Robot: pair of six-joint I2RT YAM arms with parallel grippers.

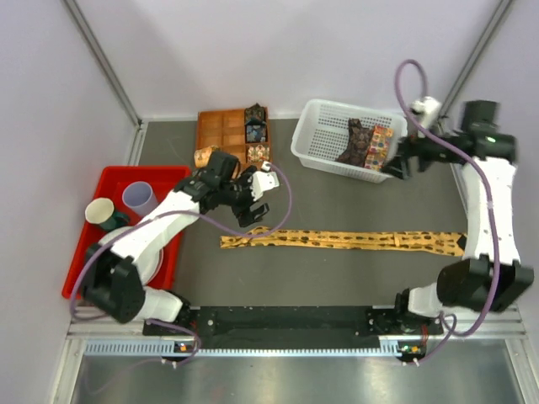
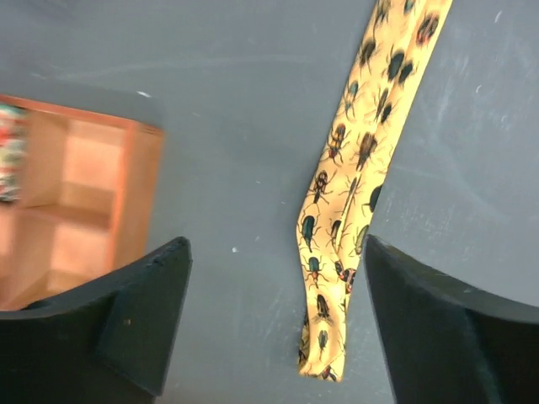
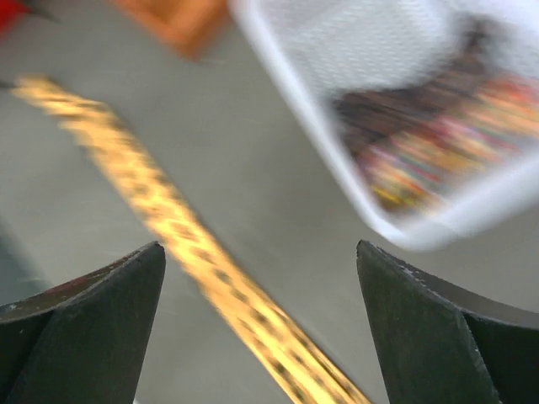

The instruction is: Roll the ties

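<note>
A yellow tie with an insect print (image 1: 337,240) lies flat and nearly straight across the grey table, its dark-tipped far end (image 1: 461,241) at the right. In the left wrist view, the other end of the tie (image 2: 324,328) is narrow and looks folded. My left gripper (image 1: 254,215) hovers just above that left end, its fingers (image 2: 156,290) parted with nothing held. Over by the white basket, blurred by motion, is my right gripper (image 1: 397,168). Empty space separates its fingers (image 3: 135,290) in the right wrist view, so it is open.
The white basket (image 1: 307,135) at the back holds a dark tie (image 1: 354,139) and a patterned one (image 1: 377,147). An orange compartment box (image 1: 221,126) contains several rolled ties. Cups and plates fill a red bin (image 1: 177,172) on the left. Bare table lies in front of the tie.
</note>
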